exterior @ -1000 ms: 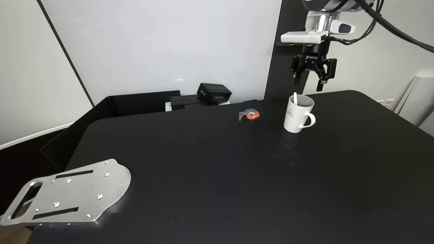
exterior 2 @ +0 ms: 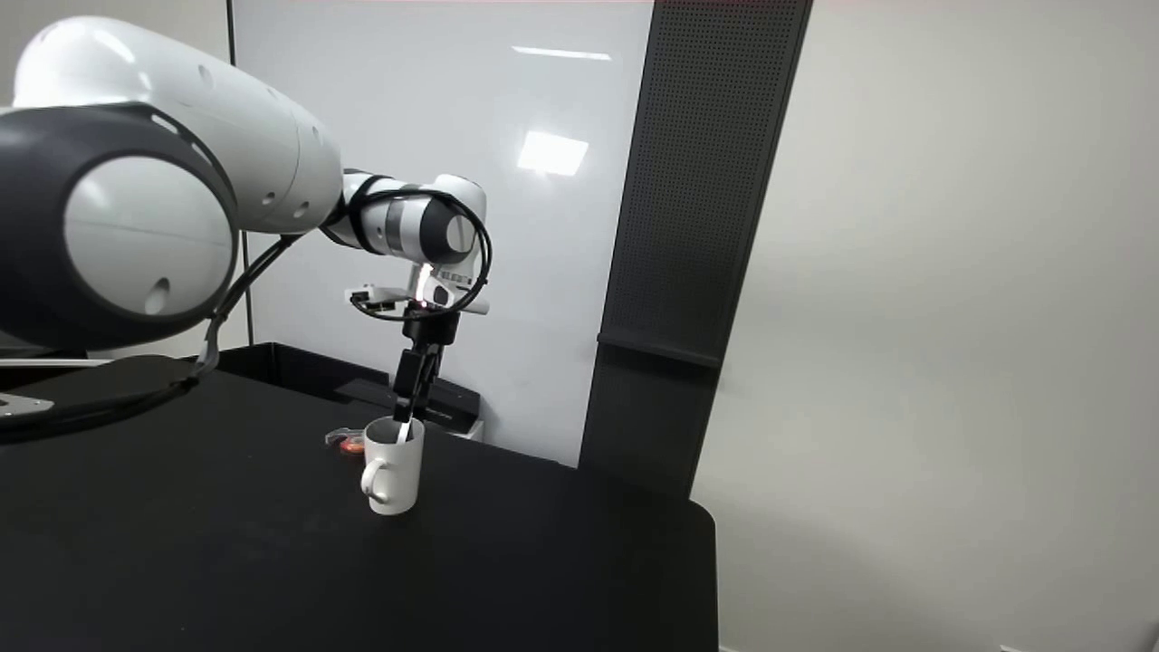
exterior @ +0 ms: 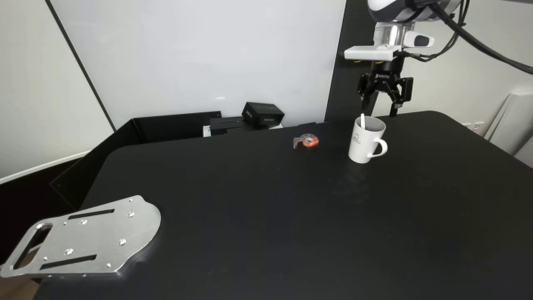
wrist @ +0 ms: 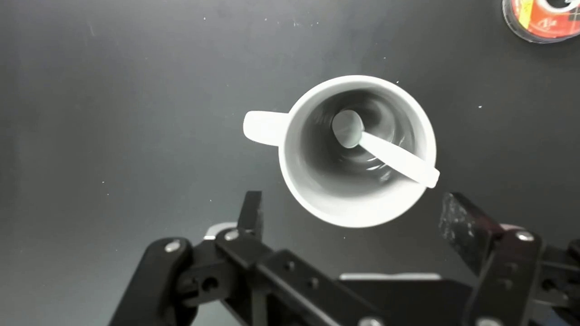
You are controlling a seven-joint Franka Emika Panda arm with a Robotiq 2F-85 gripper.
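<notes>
A white mug [exterior: 360, 146] stands upright on the black table, its handle turned to the right in exterior view 1. Inside it leans a white spoon [wrist: 399, 157]; the bowl rests down in the mug and the handle end crosses the rim. My gripper [exterior: 379, 108] points down, slightly above and behind the mug, with its fingers wide apart and nothing between them. In the wrist view the mug [wrist: 299, 182] lies ahead of the fingers [wrist: 251, 213], and the spoon's tip is nearest the right one.
A red tape dispenser [exterior: 308, 141] lies left of the mug. Dark boxes [exterior: 263, 114] sit beyond the table's back edge. A silver metal plate [exterior: 100, 235] occupies the front left corner. The middle of the table [exterior: 260, 215] is bare.
My gripper has come down a little toward the mug, its fingers still apart. Mug, spoon and tape have stayed in place.
</notes>
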